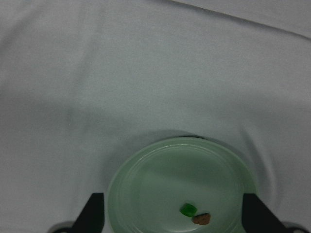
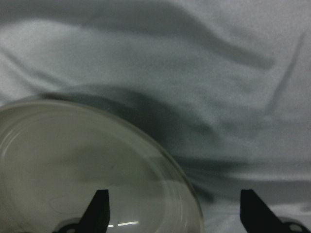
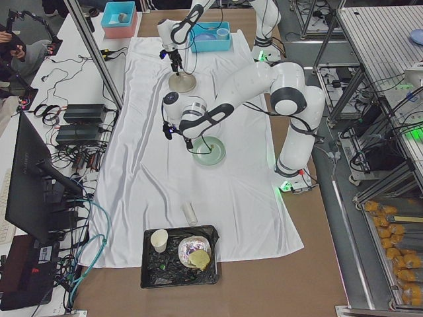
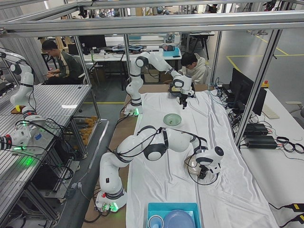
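A green plate (image 1: 160,170) lies on the white cloth (image 3: 145,191), with a small green piece (image 1: 188,210) and a brown piece (image 1: 201,218) on it. My left gripper is open over this plate, its fingertips either side of it in the left wrist view. A beige plate (image 2: 73,160) lies at the far end of the cloth. My right gripper hangs open over that plate's rim, with one finger above its inside and the other above the cloth.
A blue bin (image 4: 158,209) with a blue plate and cup stands at one end. At the other, a black tray (image 3: 172,276) holds a cup (image 3: 158,240) and a small loaded plate. A pale cylinder (image 3: 189,212) lies near the tray. Cloth around the plates is mostly clear.
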